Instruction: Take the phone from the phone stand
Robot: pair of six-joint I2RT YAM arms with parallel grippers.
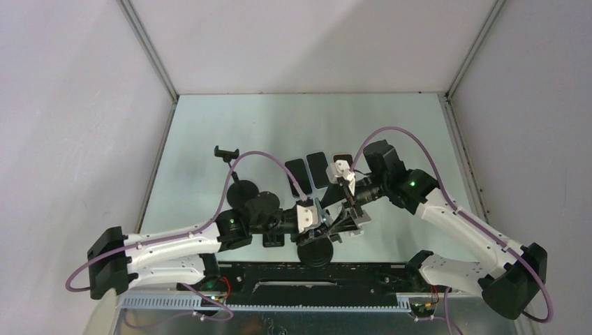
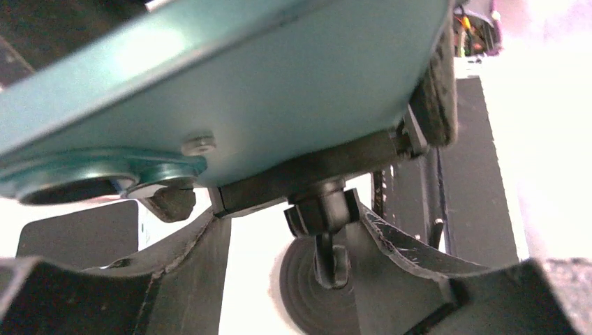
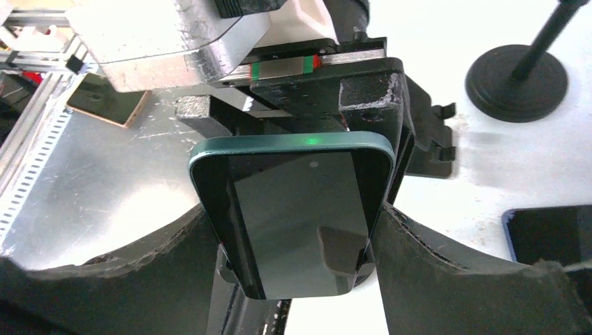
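Observation:
The dark teal phone (image 3: 293, 216) fills the middle of the right wrist view, between the fingers of my right gripper, which look closed on its sides. In the left wrist view the phone (image 2: 265, 77) is above the stand's dark bracket (image 2: 314, 209), and my left gripper is around that bracket, its fingers apart; whether they press on it is unclear. The stand's round base (image 1: 315, 252) sits at the table's front. In the top view both grippers meet over the stand.
Several phones (image 1: 317, 169) lie flat behind the grippers. Another stand (image 1: 242, 192) is at the left, also seen in the right wrist view (image 3: 516, 87). The table's strip along the back wall is clear.

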